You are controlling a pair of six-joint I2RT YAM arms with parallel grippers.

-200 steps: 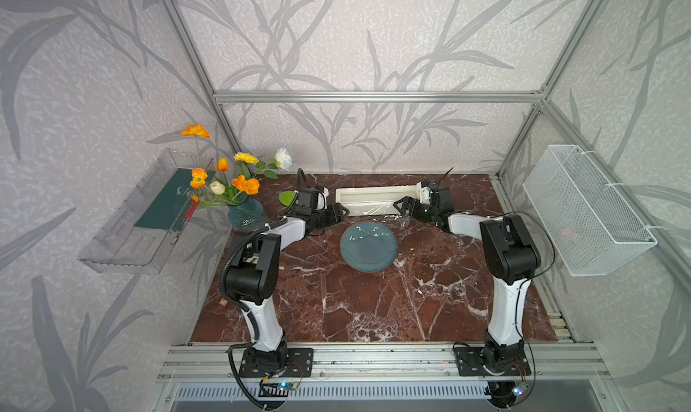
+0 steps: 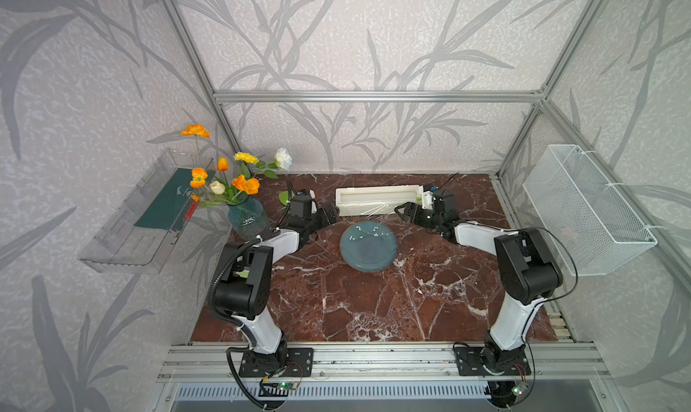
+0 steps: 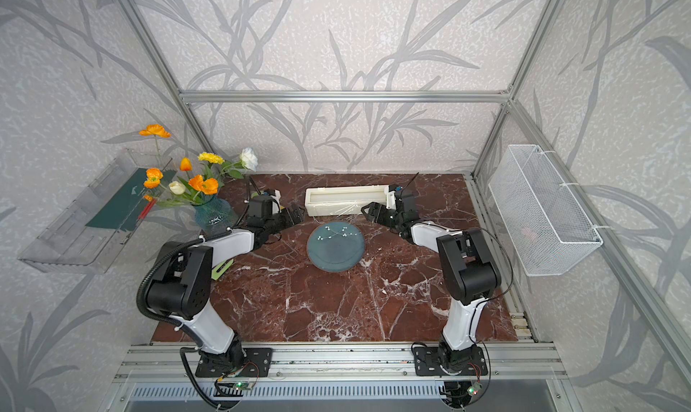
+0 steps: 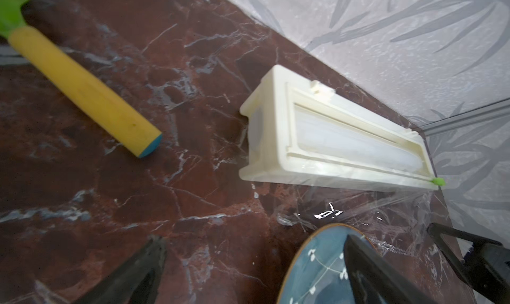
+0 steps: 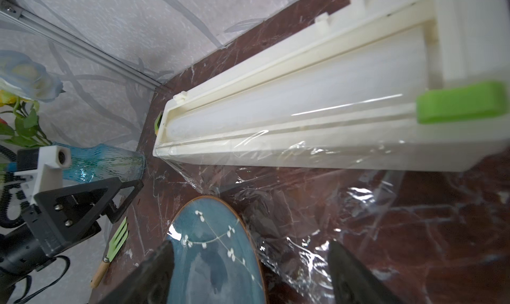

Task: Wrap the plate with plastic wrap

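Observation:
The blue-green plate [image 2: 368, 247] with white blossom sprigs lies in the middle of the table, uncovered in the top views. Behind it stands the cream wrap dispenser [image 4: 345, 139], its white roll [image 5: 318, 83] inside. A clear sheet of plastic wrap [image 5: 361, 195] hangs from the dispenser's front edge, its loose end crumpled on the table near the plate's far rim. My left gripper is open, left of the dispenser's front, with nothing between its fingers. At the dispenser's right end, my right gripper has its fingers apart; film lies in view beyond them, and no grip on it shows.
A green slider [image 5: 462, 102] sits on the dispenser's right end. A yellow-handled tool [image 4: 87, 88] lies left of the dispenser, and a green fork [image 5: 114, 245] farther left. The flower vase [image 2: 247, 217] stands behind the left arm. The table's front is clear.
My left gripper has shifted a little left, away from the dispenser. The right one moved slightly right. The plate and dispenser have stayed put.

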